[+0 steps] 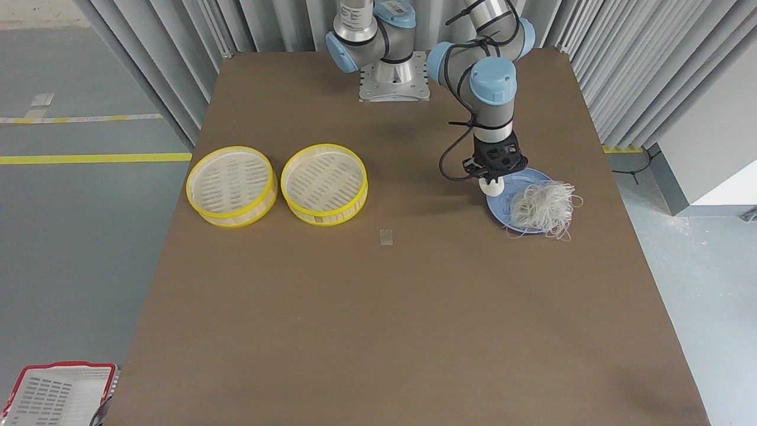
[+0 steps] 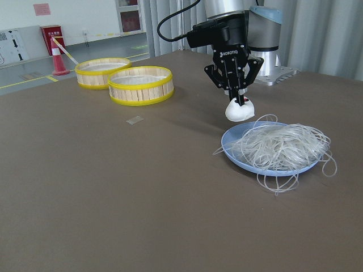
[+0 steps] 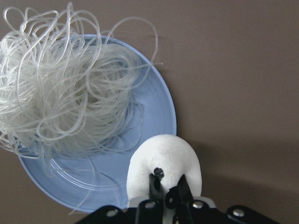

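A white soft, rounded object (image 1: 491,187) (image 2: 240,111) (image 3: 163,157) is held at the tips of my gripper (image 2: 236,99), whose fingers are closed on it, at the edge of the blue plate (image 1: 500,206) (image 2: 232,136) (image 3: 154,112). A tangled heap of translucent white strands (image 1: 543,209) (image 2: 281,147) (image 3: 65,88) fills much of the plate, with loops spilling over its rim onto the brown table.
Two yellow-rimmed round steamers (image 1: 231,186) (image 1: 323,184) stand side by side left of the plate. A small tape square (image 1: 387,237) lies mid-table. The front half of the table is bare. The robot base (image 1: 394,86) is at the back.
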